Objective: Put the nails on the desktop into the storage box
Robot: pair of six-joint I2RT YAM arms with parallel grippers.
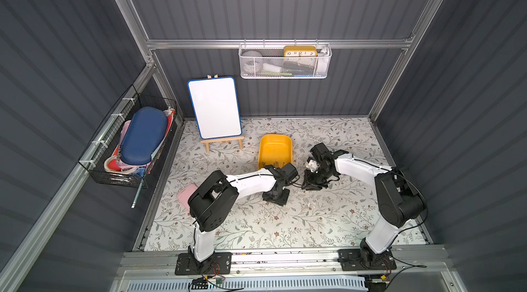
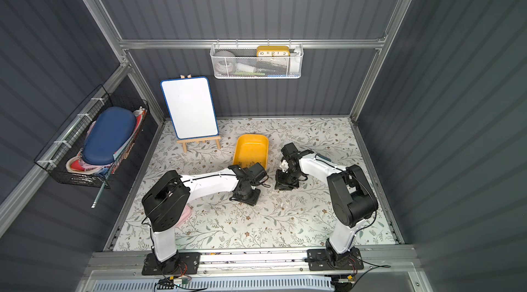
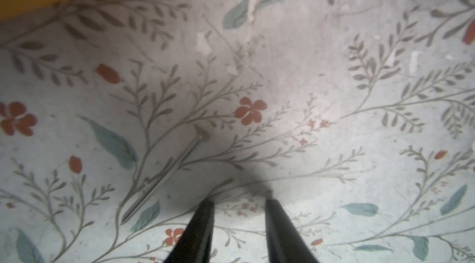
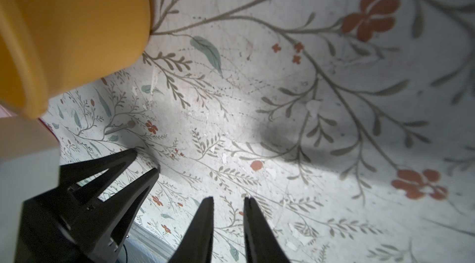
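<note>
A single nail (image 3: 163, 179) with a flat head lies slantwise on the floral tabletop in the left wrist view. My left gripper stands to its right, fingers apart and nothing between them. The yellow storage box (image 1: 275, 148) is behind the left arm, which covers its front end; only the tops of some nails (image 1: 277, 164) inside peek out there. My right gripper hangs over bare tabletop right of the box, its fingers parted and empty. In the right wrist view the left gripper's black fingers (image 4: 131, 188) show at the lower left.
Both arms are close together in front of the box. A pink item (image 1: 187, 196) lies at the left by the left arm. The whiteboard on its easel (image 1: 215, 108) stands behind left. The front of the tabletop is clear.
</note>
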